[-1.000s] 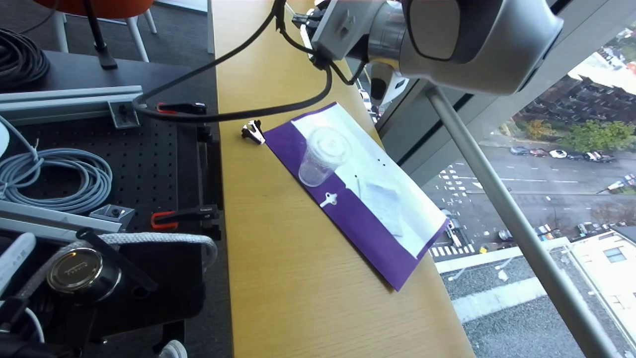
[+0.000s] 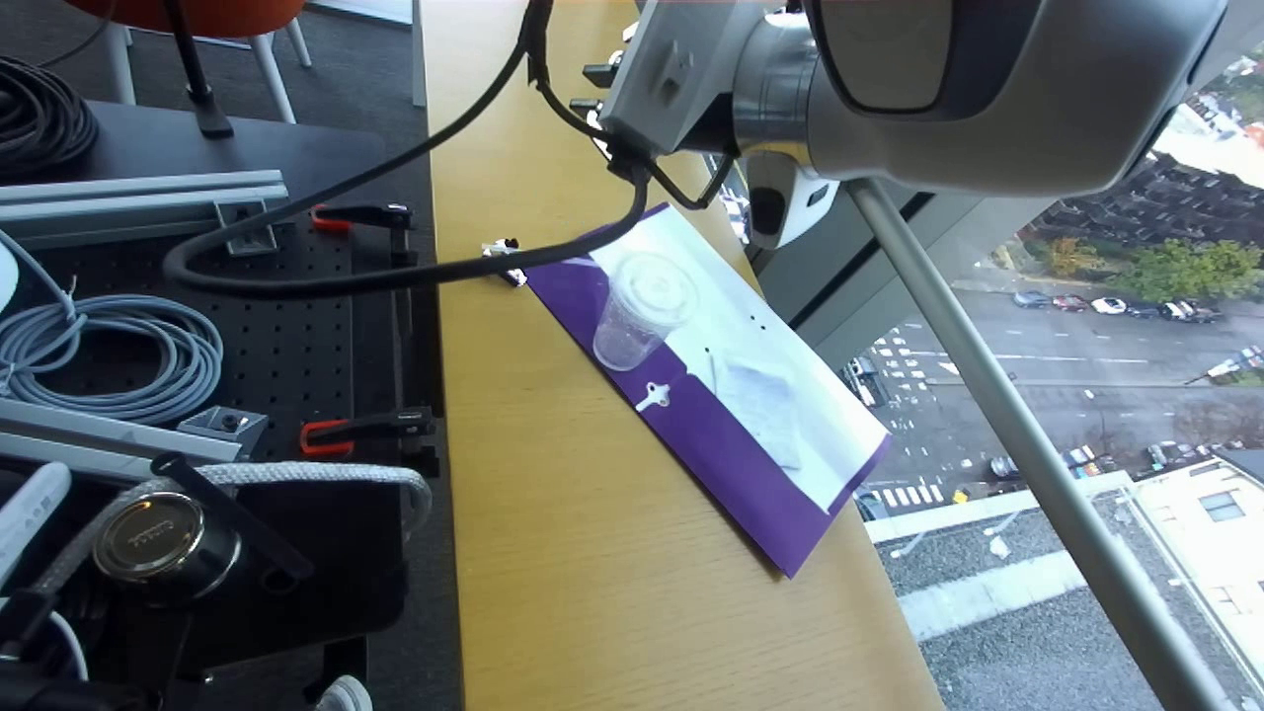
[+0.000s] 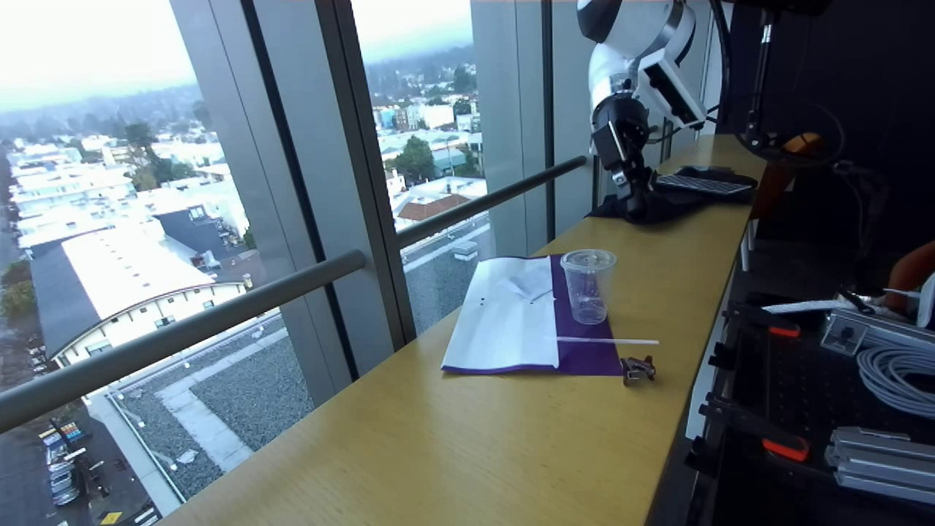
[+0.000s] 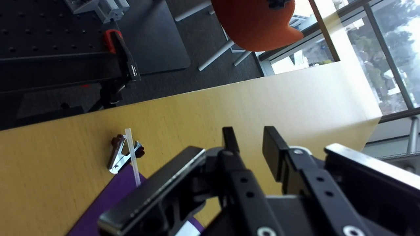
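Note:
My gripper is open in the wrist view, its two black fingers apart with only bare table seen between them. In exterior view 1 the gripper (image 2: 598,89) is at the top, partly hidden by the arm. A metal staple remover (image 4: 117,158) lies below and left of the fingers, with a pale straw (image 4: 132,155) crossing over it in that view. On the purple folder (image 2: 737,510) stands a clear lidded cup (image 2: 634,320). White papers (image 3: 501,337) lie in the open folder, and the straw (image 3: 613,340) sticks out past its edge in exterior view 2.
Windows and a rail (image 2: 1007,409) border one side of the wooden table (image 2: 557,569); a dark cart (image 2: 302,385) with clamps borders the other. A white and black arm (image 3: 624,145) stands near a keyboard (image 3: 703,184) at the far end. The table's near part is bare.
The arm has shifted, and the gripper sits a little lower and further left in exterior view 1. Its cable loop hangs lower, now covering part of the staple remover. Folder and cup are unmoved.

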